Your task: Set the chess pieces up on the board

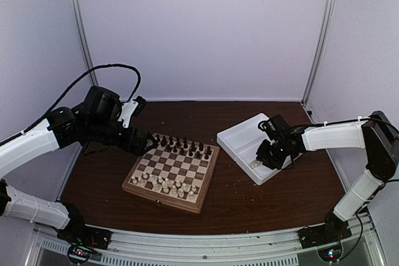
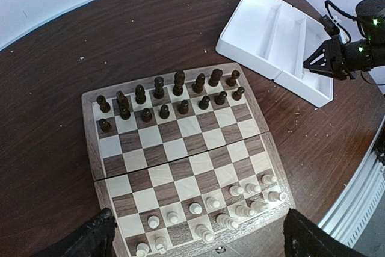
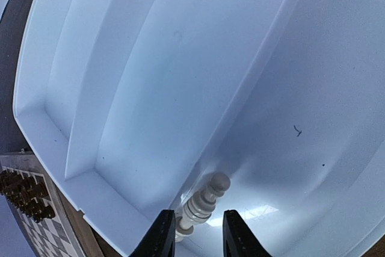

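Note:
The wooden chessboard point(image 1: 168, 172) carries rows of black pieces point(image 2: 183, 105) along the far side and white pieces point(image 2: 204, 233) along the near side. My left gripper point(image 1: 147, 143) hovers open above the board's left. In the white tray point(image 1: 240, 139), a white chess piece point(image 3: 198, 206) lies on its side against a divider. My right gripper is low in the tray just over this piece, its fingers apart, one in front of the piece's lower end.
The tray's other compartments in the right wrist view look empty. Bare dark tabletop point(image 1: 249, 204) surrounds board and tray. Pale walls enclose the table at the back and sides.

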